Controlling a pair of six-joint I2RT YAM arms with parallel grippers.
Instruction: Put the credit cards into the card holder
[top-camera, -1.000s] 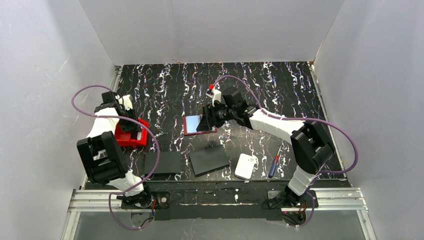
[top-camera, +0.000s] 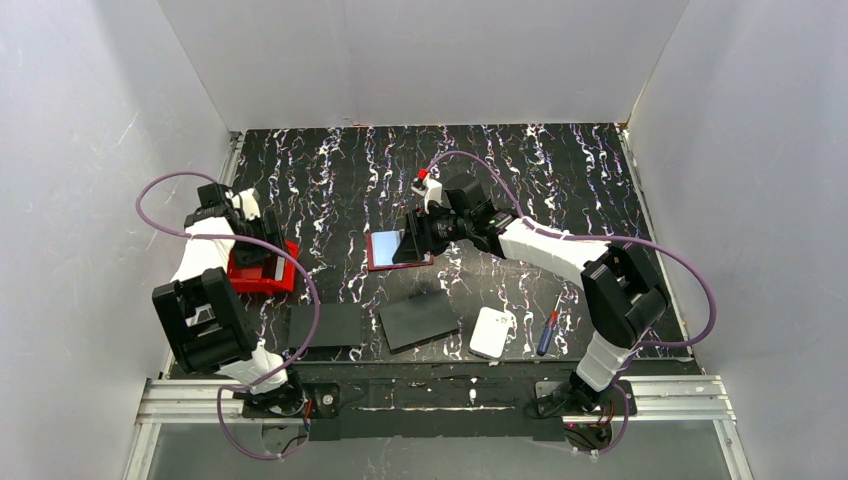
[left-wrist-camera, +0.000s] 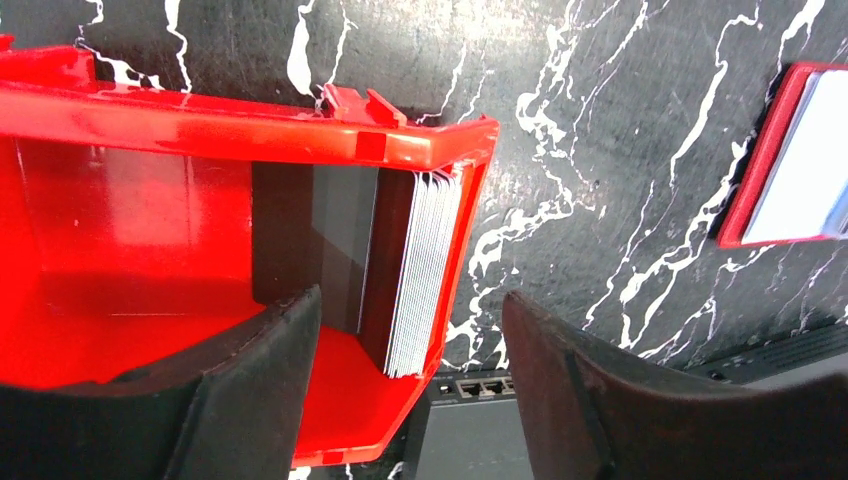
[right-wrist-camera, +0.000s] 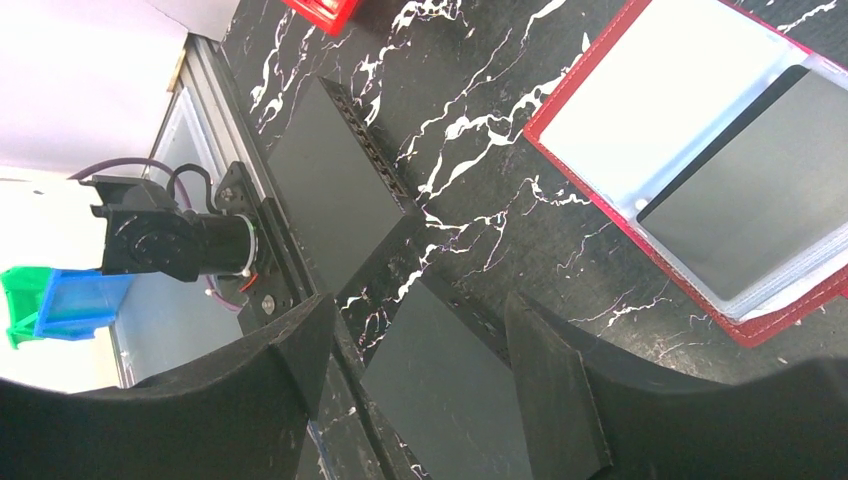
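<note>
A red plastic box (left-wrist-camera: 140, 230) at the left holds a stack of white-edged cards (left-wrist-camera: 425, 270) and dark cards along its right wall. My left gripper hangs over this box, open, its fingers empty. The card holder (right-wrist-camera: 588, 75), red-edged with white and clear sleeves, lies open at the middle of the table, a dark card (right-wrist-camera: 755, 175) in or on one sleeve. My right gripper is above the table by the holder, open, with nothing visible between its fingers.
Two dark grey flat panels (top-camera: 325, 325) (top-camera: 418, 318) lie along the front edge. A white object (top-camera: 490, 332) and a screwdriver (top-camera: 548, 330) lie at the front right. The back of the table is clear.
My left arm and gripper have shifted very slightly over the red box. The right arm has not visibly moved.
</note>
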